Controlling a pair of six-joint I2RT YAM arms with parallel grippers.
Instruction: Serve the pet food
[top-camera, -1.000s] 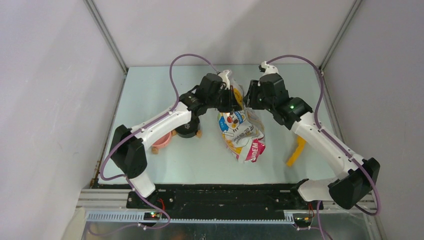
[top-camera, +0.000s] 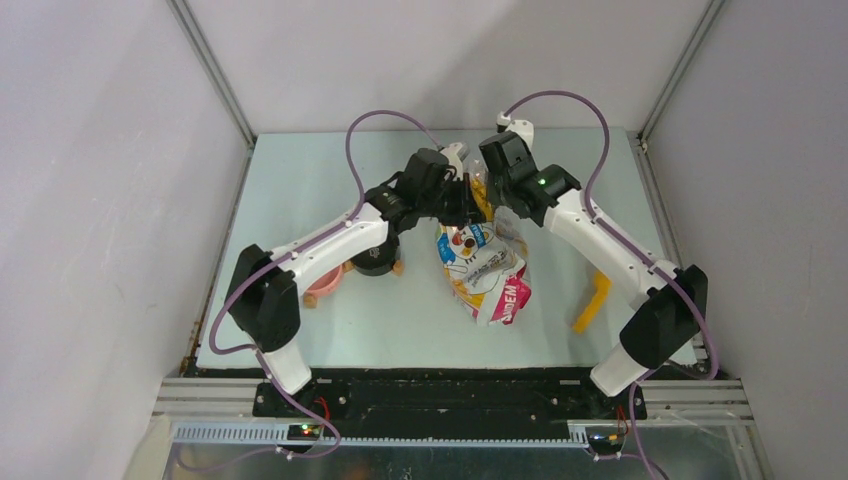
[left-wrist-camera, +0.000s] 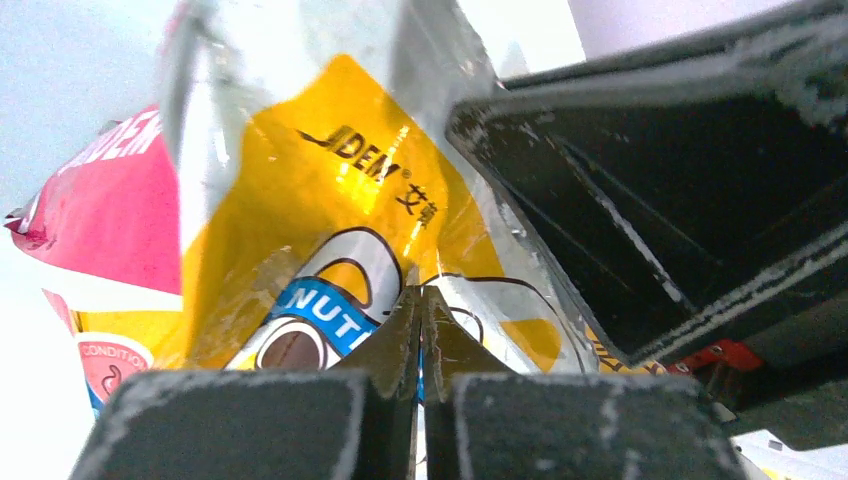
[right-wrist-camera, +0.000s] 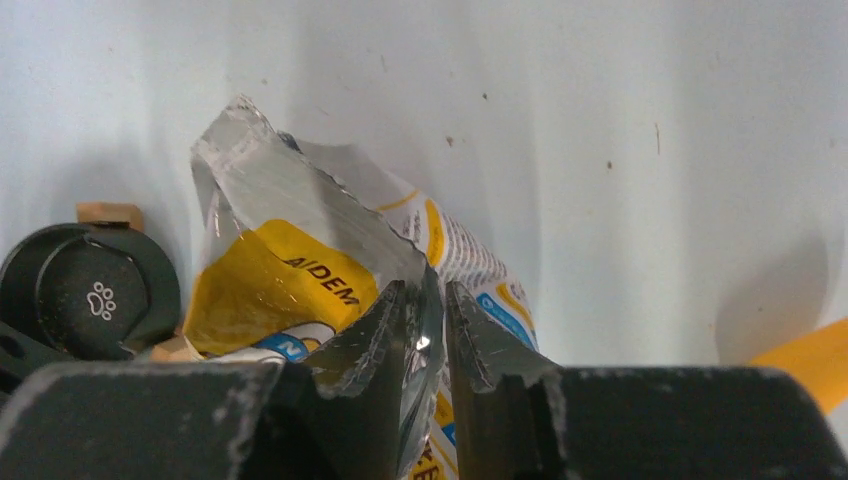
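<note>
A pet food bag (top-camera: 485, 272), white, yellow and pink, stands mid-table under both grippers. The fingers of my left gripper are together against the printed front of the bag (left-wrist-camera: 400, 180); whether they pinch a fold of film cannot be told. From the right, my right gripper straddles the silvery upper edge of the bag (right-wrist-camera: 330, 205). Its fingers are partly open, with that edge in the narrow gap between them. A black bowl (top-camera: 375, 262) and a pink bowl (top-camera: 323, 285) sit left of the bag, partly covered by the left arm.
An orange-yellow tool (top-camera: 593, 303), perhaps a scoop, lies on the right side of the table, near the right arm. Both grippers are close together over the bag. The table (top-camera: 290, 180) is bare at the back left and along the front.
My right gripper has moved left and slightly toward the back, closer to the bag's top and to the left gripper. The left arm has barely shifted; the bag stays in place.
</note>
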